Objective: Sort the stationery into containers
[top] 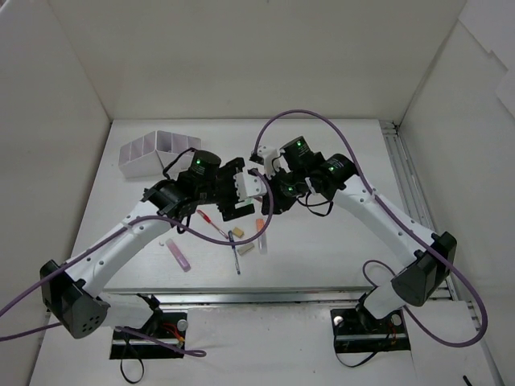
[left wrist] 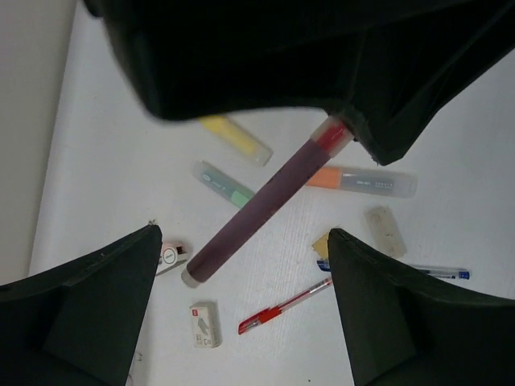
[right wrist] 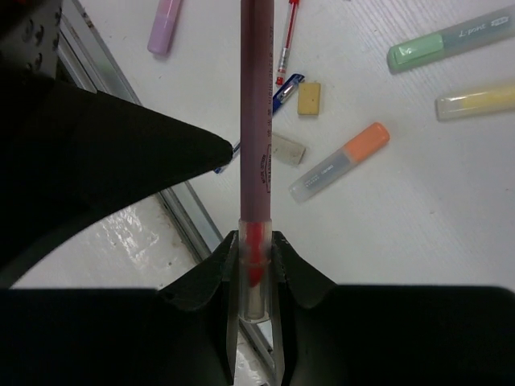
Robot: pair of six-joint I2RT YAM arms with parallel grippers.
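A dark purple marker (left wrist: 261, 205) with a clear red-tinted end hangs above the table. My right gripper is shut on that clear end. Facing it, my left gripper stands open, and the marker's free end appears in the gap between its fingers, touching neither as far as I can see. Toward the back left of the table is the white divided container (top: 143, 168). Below the grippers lie a green highlighter (right wrist: 451, 40), a yellow highlighter (right wrist: 479, 102) and an orange-capped highlighter (right wrist: 339, 162).
A red pen (top: 211, 223), a blue pen (top: 234, 254), a yellowish eraser (top: 238, 232), a grey eraser (top: 246, 248) and a lilac marker (top: 179, 256) lie toward the front. The left wrist view adds a white eraser (left wrist: 204, 325). The table's right side is clear.
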